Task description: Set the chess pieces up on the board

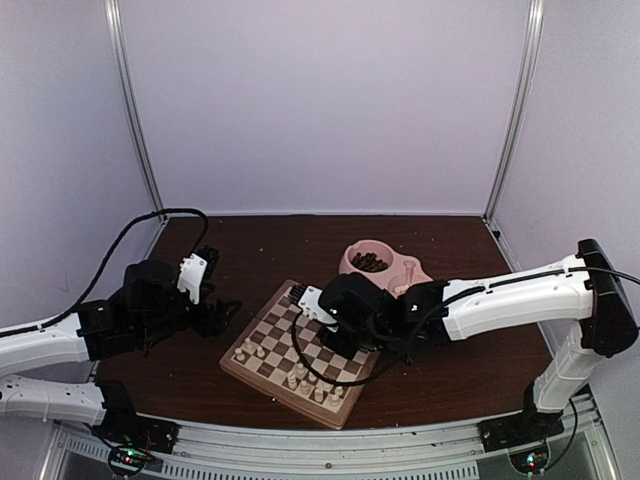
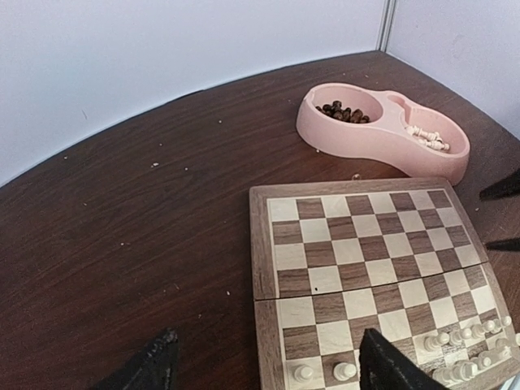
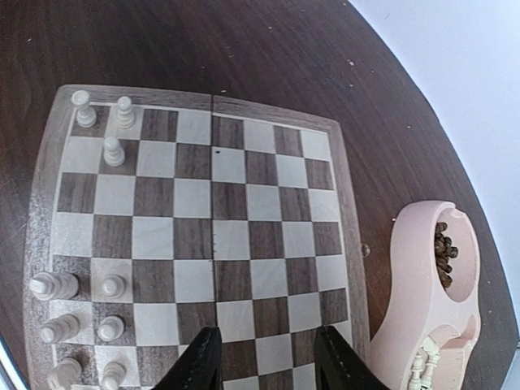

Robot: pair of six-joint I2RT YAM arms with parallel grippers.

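The wooden chessboard (image 1: 262, 338) lies flat on the table, with white pieces standing along its front side. In the right wrist view, three white pieces (image 3: 114, 152) stand at one corner and several white pieces (image 3: 54, 285) at the other end of the same side. My right gripper is above the board, fingers apart and nothing between them. Left of the board hangs my left gripper, its fingers apart with nothing between. A pink two-bowl dish (image 2: 349, 144) holds dark pieces (image 2: 343, 112) in one bowl and white pieces (image 2: 428, 139) in the other.
The dish stands just behind the board. Bare dark table (image 2: 122, 244) lies to the board's left. The right forearm (image 1: 515, 305) reaches low over the table's right side, and its black cable (image 1: 330, 380) loops over the board.
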